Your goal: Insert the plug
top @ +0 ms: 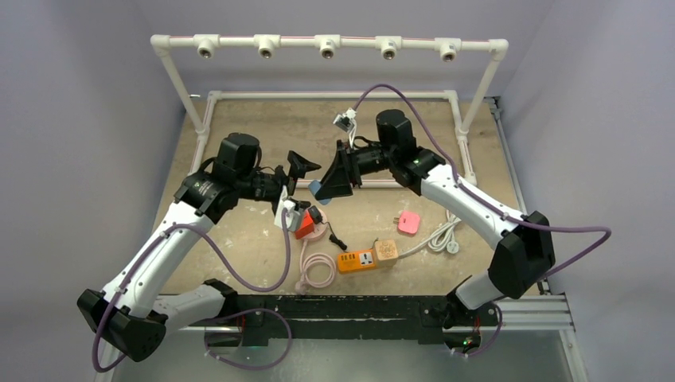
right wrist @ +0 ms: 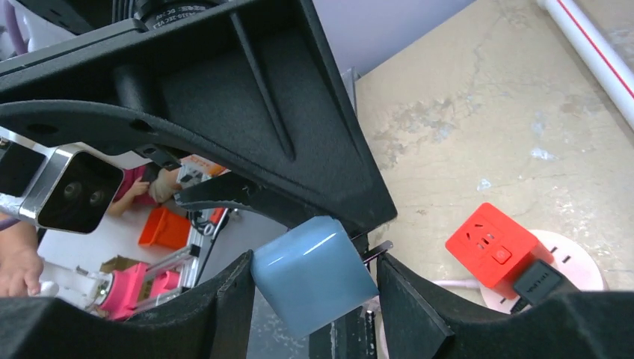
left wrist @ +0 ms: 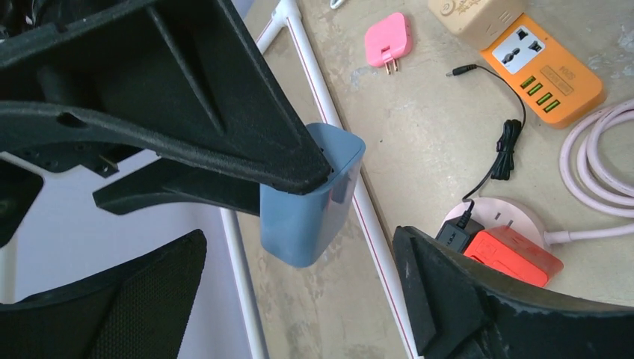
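A light blue plug [top: 318, 191] is held up near the middle; my right gripper is shut on it, and a metal prong shows beside it in the right wrist view. In the left wrist view the blue plug [left wrist: 306, 221] hangs in front of my left gripper, whose fingers stand open on either side just below it, apart from it. Below, a red cube adapter [right wrist: 487, 243] and a black adapter [left wrist: 457, 234] sit on a pink round power strip [right wrist: 579, 265]. An orange socket strip [top: 354, 261] has a beige cube [top: 386, 251] beside it.
A pink plug [top: 408, 223] and coiled white cable [top: 446, 239] lie to the right. Coiled pink cable [top: 318, 270] lies at the front. A white pipe frame [top: 334, 95] surrounds the back area, with a raised rail [top: 358, 44] above.
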